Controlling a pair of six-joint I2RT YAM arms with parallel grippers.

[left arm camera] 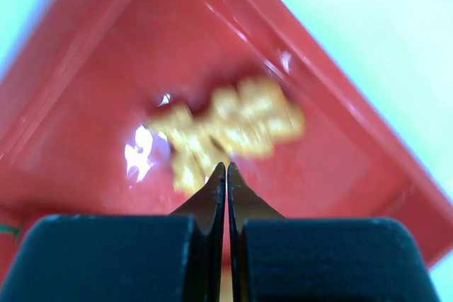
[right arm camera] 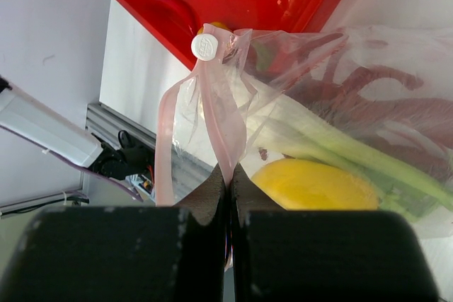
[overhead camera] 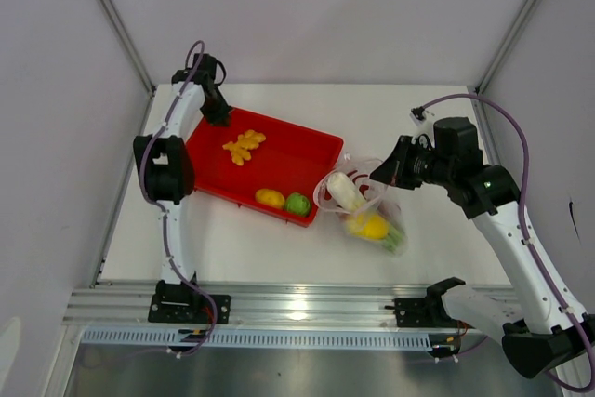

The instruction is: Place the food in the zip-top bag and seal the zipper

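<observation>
Yellow food pieces [overhead camera: 244, 144] [left arm camera: 248, 114] lie clustered in the red tray [overhead camera: 293, 157]. My left gripper [overhead camera: 221, 116] is shut with nothing visible between its fingers, over the tray's back-left part. A yellow item [overhead camera: 271, 198] and green round item [overhead camera: 297, 203] lie at the tray's front right. The clear zip bag [overhead camera: 344, 169] [right arm camera: 180, 104] holds a white item [overhead camera: 342, 191], a yellow one [right arm camera: 315, 185] and green stalks [right arm camera: 368, 157]; its top is open. My right gripper is shut on the bag's pink-edged rim, a white slider [right arm camera: 204, 47] just beyond.
The white work surface [overhead camera: 186, 248] is clear in front of the tray and behind it. Grey walls stand at both sides and the back, and a metal rail [overhead camera: 297, 297] runs along the front.
</observation>
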